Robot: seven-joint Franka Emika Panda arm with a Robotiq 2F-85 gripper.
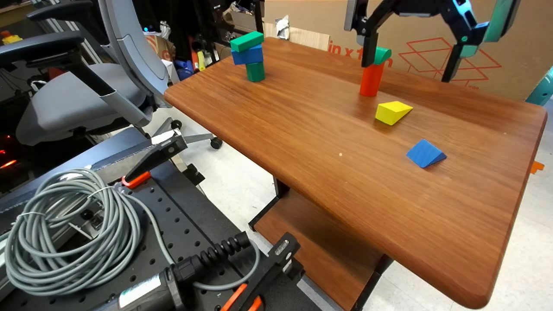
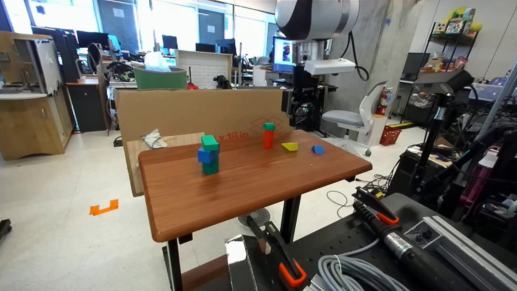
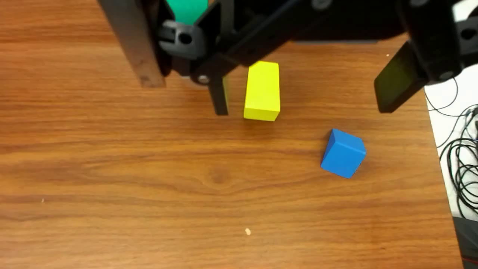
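Observation:
My gripper [image 1: 407, 72] is open above the back right of the table, nothing between its fingers. In exterior view 1 its left finger partly covers the green half-round block [image 1: 382, 55], which tops an upright red cylinder [image 1: 370, 81]. A yellow wedge [image 1: 392, 112] lies nearer the front, and a blue wedge [image 1: 426, 153] farther right. The wrist view shows the yellow wedge [image 3: 262, 92] and blue wedge [image 3: 343, 154] below the spread fingers. At the table's far left stands a stack: green block [image 1: 247, 41], blue block [image 1: 247, 55], green cylinder [image 1: 255, 72].
The wooden table [image 1: 290, 134] is bare in its middle and front. A large cardboard sheet [image 2: 194, 109] stands along its back edge. Beside the table, a black bench [image 1: 171, 207] carries coiled grey cable [image 1: 122, 233] and clamps.

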